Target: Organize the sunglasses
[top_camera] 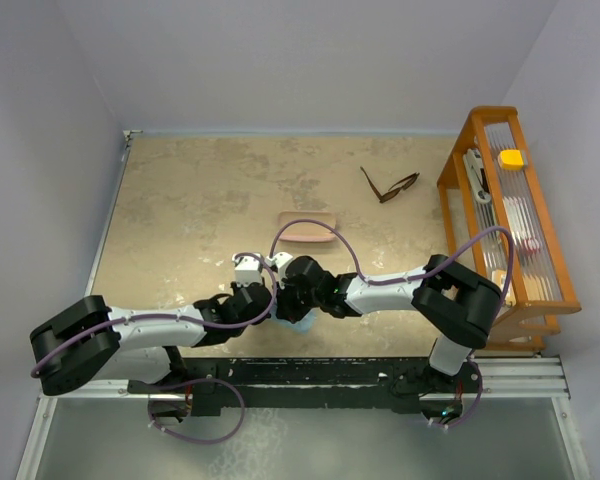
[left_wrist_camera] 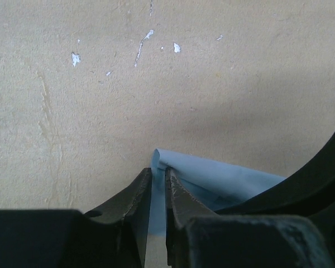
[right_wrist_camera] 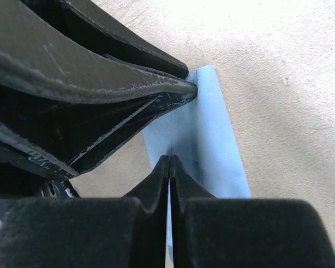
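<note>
A light blue cloth (right_wrist_camera: pixel 218 134), folded, lies on the table at the front middle, mostly under both grippers in the top view (top_camera: pixel 300 325). My left gripper is shut at the cloth's folded upper edge; whether fabric is between its fingertips is unclear. My right gripper is shut with its tips on the cloth, beside the other gripper's black body. Dark-framed sunglasses (top_camera: pixel 388 192) lie open at the back right of the table. A tan case (top_camera: pixel 306 220) with a pinkish front edge sits behind the grippers.
A wooden rack (top_camera: pixel 540 230) with several items, among them a yellow object (top_camera: pixel 512 158), stands along the right side. The back left of the table is clear. Both arms fill the front, close against each other.
</note>
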